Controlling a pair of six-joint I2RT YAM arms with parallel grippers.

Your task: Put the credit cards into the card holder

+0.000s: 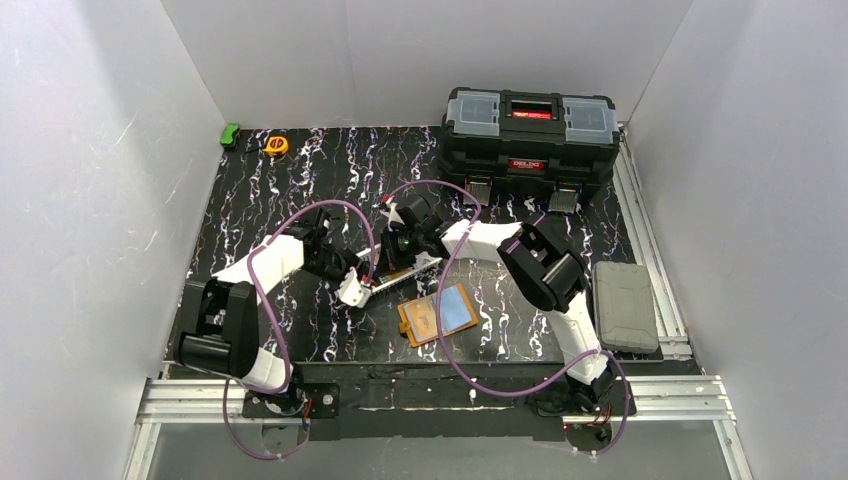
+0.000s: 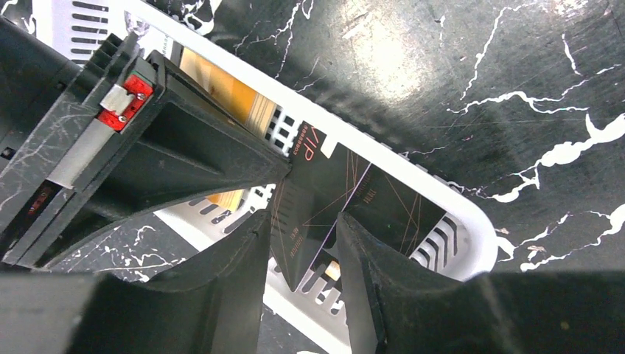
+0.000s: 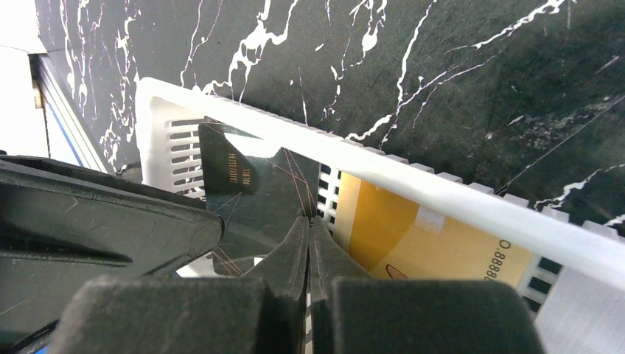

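Note:
A white slotted tray (image 2: pixel 471 232) lies between my two arms, holding black cards (image 2: pixel 390 214) at one end and a yellow card (image 3: pixel 427 243) beside them. My left gripper is over the black cards, its fingertips part open, with a black card edge below the gap; whether it touches a card I cannot tell. My right gripper is shut, its tips down at the black card near the yellow one, with nothing visible between them. In the top view both grippers meet over the tray and hide much of it.
A card holder (image 1: pixel 437 315) with an orange rim lies in front of the tray. A black toolbox (image 1: pixel 528 140) stands at the back right, a grey case (image 1: pixel 624 307) at the right. A tape measure (image 1: pixel 276 146) lies at the back left.

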